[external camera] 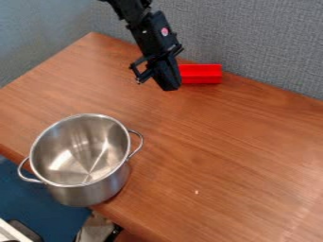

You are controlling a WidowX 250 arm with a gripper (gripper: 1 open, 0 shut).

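My black gripper (158, 76) hangs from the top of the camera view, angled down at the left end of a red block (202, 74), partly in front of it. Whether its fingers are apart or together is hard to tell from this angle. The red block lies near the back edge of the wooden table. A steel pot (78, 161) with two side handles stands at the front left of the table, with nothing visible inside.
The wooden table (233, 161) is bare on the right and in the middle. A grey padded wall (252, 43) rises behind it. Blue floor shows beside the pot at lower left.
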